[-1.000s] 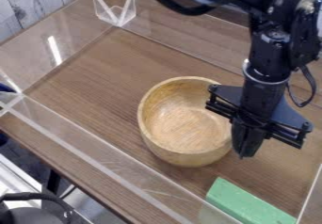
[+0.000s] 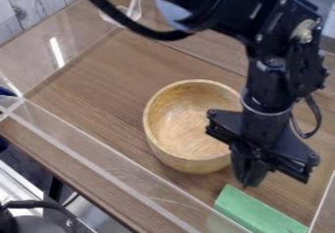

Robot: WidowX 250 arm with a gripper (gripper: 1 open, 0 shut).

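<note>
The black gripper [image 2: 249, 168] hangs at the right of the camera view, low over the right rim of a round wooden bowl [image 2: 170, 127]. Its fingers point down toward the table, and whether anything is between them is hard to see. A green rectangular object [image 2: 262, 213] lies on the table just in front of and below the gripper. The bowl's inside looks empty.
The wooden table [image 2: 92, 90] is clear to the left of the bowl. Transparent walls run along the near and left edges. A white object [image 2: 128, 20] at the back is partly hidden by the arm.
The gripper has moved slightly down, and the arm now covers more of the white object at the back. The bowl and green object have not visibly moved.
</note>
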